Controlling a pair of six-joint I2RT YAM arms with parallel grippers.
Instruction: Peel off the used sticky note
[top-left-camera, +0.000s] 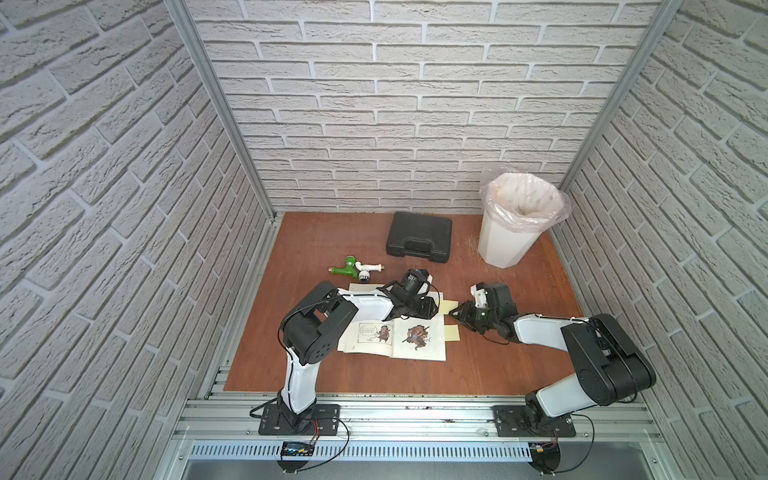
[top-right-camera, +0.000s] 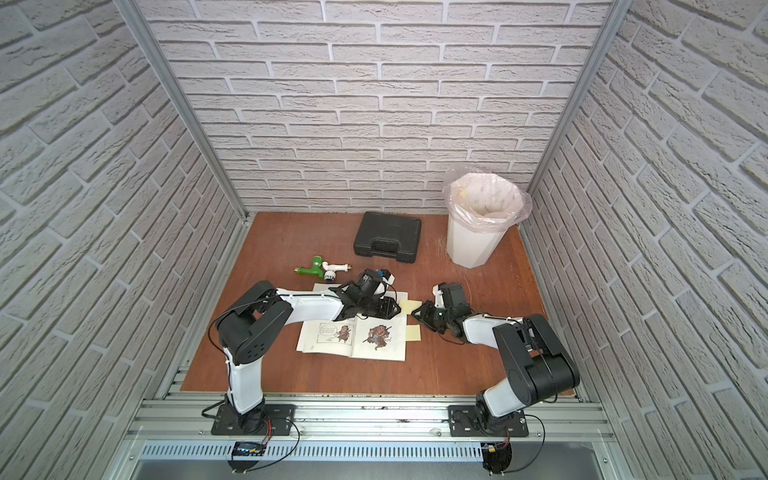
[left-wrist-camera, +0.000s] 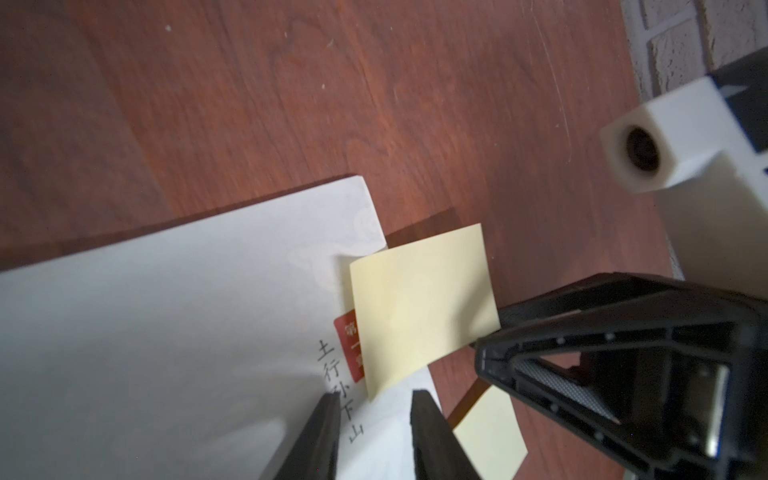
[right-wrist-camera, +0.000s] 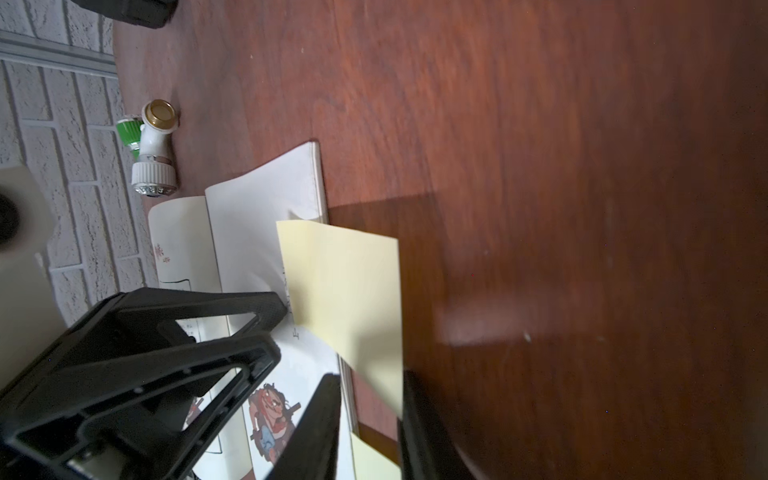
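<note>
A pale yellow sticky note (left-wrist-camera: 424, 300) sits at the right edge of the open book's page (left-wrist-camera: 200, 304), its outer part jutting beyond the page. Its right edge casts a shadow on the table, so that side looks raised. Over the page, my left gripper stands partly open with nothing between its fingers. From the right, my right gripper reaches the note's outer near corner, fingers partly open. That corner lies close against one of its fingers (right-wrist-camera: 408, 400); whether it touches is unclear. A second yellow note (top-left-camera: 452, 333) juts from the page nearer the front.
A lined white bin (top-left-camera: 505, 240) stands at the back right. Behind the book lie a black case (top-left-camera: 419, 237) and a green and white tap fitting (top-left-camera: 352, 267). Bare wooden table (top-left-camera: 512, 372) extends to the right of the book.
</note>
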